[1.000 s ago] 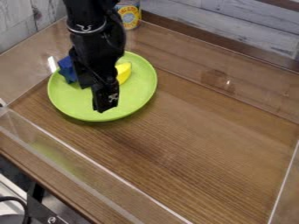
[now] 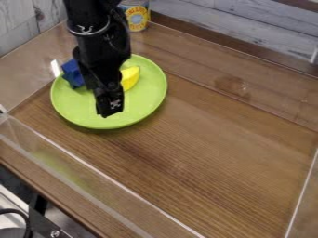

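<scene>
A green plate (image 2: pixel 143 109) lies on the wooden table at the left. The black gripper (image 2: pixel 108 100) reaches down from the top over the middle of the plate, its fingertips low near the plate's surface; whether it holds anything is hard to see. Behind it on the plate are a blue object (image 2: pixel 72 73) at the left and a yellow object (image 2: pixel 129 79) at the right, both partly hidden by the arm.
A can (image 2: pixel 133 13) with a yellow label stands at the back beside a pale plank wall. The right half of the table (image 2: pixel 224 149) is clear. A black cable runs at the bottom left corner.
The gripper has shifted very slightly over the plate; the plate and the objects on it look unmoved.
</scene>
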